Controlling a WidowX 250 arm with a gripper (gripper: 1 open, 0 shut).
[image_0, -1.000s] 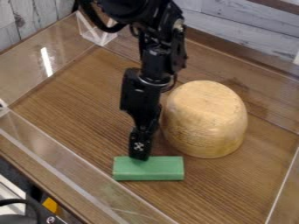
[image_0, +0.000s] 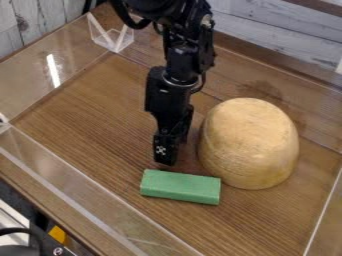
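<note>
The black gripper (image_0: 170, 145) hangs low over the wooden table, fingers pointing down, just left of a large tan rounded object (image_0: 247, 142). Below it, toward the front, a green block (image_0: 181, 187) lies on the table, a small gap from the fingertips. The dark fingers overlap, so whether they are open or shut is unclear.
The table (image_0: 80, 140) is clear on the left, with a transparent rim along its front-left edge. A clear plastic item (image_0: 114, 33) stands at the back left, and a wall runs along the back.
The gripper has moved back and slightly right, away from the green block. The tan object and the green block have shifted slightly.
</note>
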